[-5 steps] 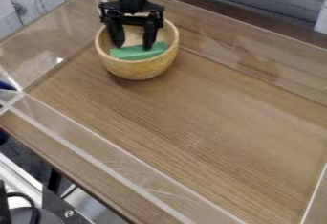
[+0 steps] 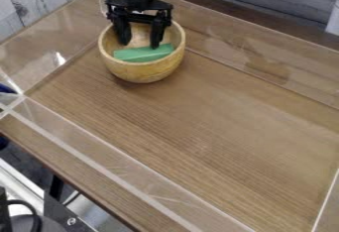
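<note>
A wooden bowl [image 2: 141, 70] sits on the table near the top left. A green object [image 2: 143, 54] lies inside it. The black gripper [image 2: 141, 33] hangs over the bowl from the top, its fingers reaching down into it around the area of the green object. Whether it is open or holds anything is too small and dark to tell.
The wooden table [image 2: 212, 137] is clear to the right and in front. Clear tape strips run along its left side, with dark cables beyond the lower-left edge. A wall stands at the back.
</note>
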